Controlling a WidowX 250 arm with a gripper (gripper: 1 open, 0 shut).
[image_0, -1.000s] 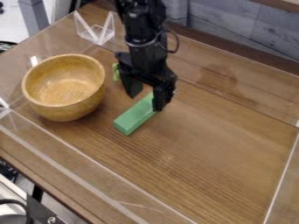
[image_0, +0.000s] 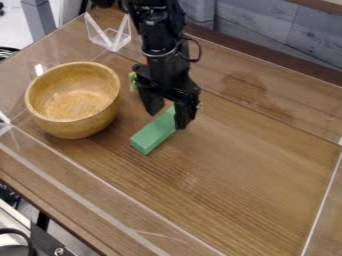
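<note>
A flat green rectangular block (image_0: 154, 138) lies on the wooden table, right of a large tan bowl (image_0: 60, 100). My black gripper (image_0: 168, 108) hangs over the upper end of the block, its fingers apart. Whether it touches the block cannot be made out. A smaller green object (image_0: 134, 80) sits behind the arm, partly hidden by it.
A clear plastic container (image_0: 110, 30) stands at the back left. The right half of the table (image_0: 261, 160) is bare, with a grey wall along the back.
The gripper has shifted slightly over the last second. The green block and bowl look unmoved.
</note>
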